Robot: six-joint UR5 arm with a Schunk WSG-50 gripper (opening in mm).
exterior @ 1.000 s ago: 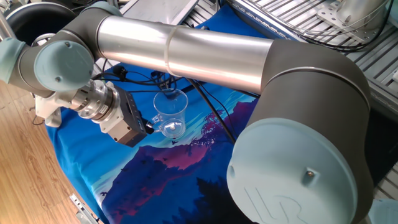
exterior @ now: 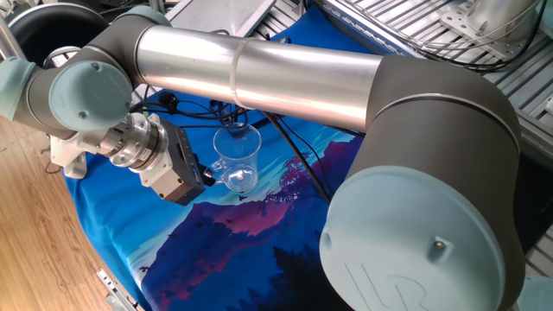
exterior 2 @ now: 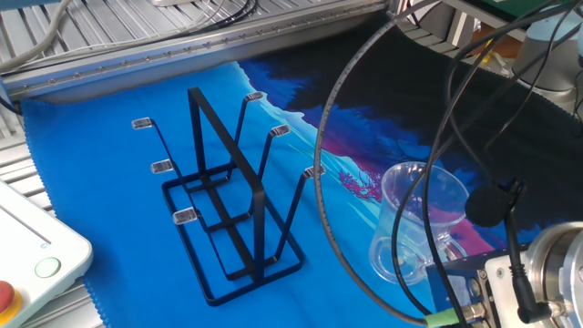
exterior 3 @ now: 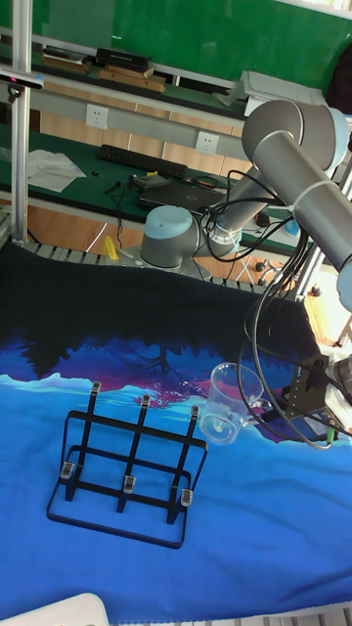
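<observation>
A clear glass cup (exterior: 237, 159) with a side handle is at the gripper's tip in exterior view 1. My gripper (exterior: 210, 175) points at the cup from the handle side, its fingertips at or against the handle. Whether they are closed around it is too small to make out. In exterior view 2 the cup (exterior 2: 419, 214) appears behind hanging cables, and the fingers are hidden. Exterior view 3 has the cup (exterior 3: 221, 405) just right of a black wire rack (exterior 3: 130, 459), clear of it. I cannot tell whether the cup's base touches the cloth.
The rack (exterior 2: 260, 214) stands on the blue printed cloth (exterior 2: 91, 182), its upright prongs tipped with clear pads. Loose cables (exterior 2: 323, 173) hang around the arm and cross in front of the cup. A white box with a red button (exterior 2: 27, 264) lies at the cloth's edge.
The arm's large near joint has shifted very slightly to the right. The gripper and cup show almost no shift and keep the same position relative to each other.
</observation>
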